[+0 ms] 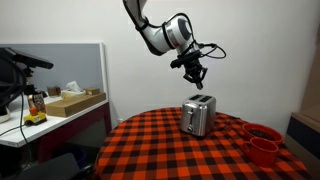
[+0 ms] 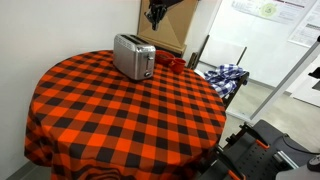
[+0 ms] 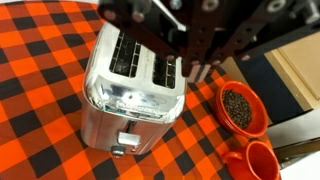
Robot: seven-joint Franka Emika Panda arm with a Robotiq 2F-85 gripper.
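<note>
A silver two-slot toaster [image 1: 198, 115] stands upright on the checked tablecloth, and its slots look empty in the wrist view. My gripper [image 1: 199, 84] hangs above the toaster, clear of its top. From the wrist, the shut fingers [image 3: 196, 72] appear beside the toaster's slots, with nothing visible between them. The toaster's lever and knob face the near side in that view.
A red bowl [image 3: 238, 105] of dark beans or pellets and a red mug [image 3: 254, 162] sit beside the toaster. Cardboard [image 3: 289, 74] stands behind them. Much of the red-and-black tablecloth [image 2: 130, 120] is bare.
</note>
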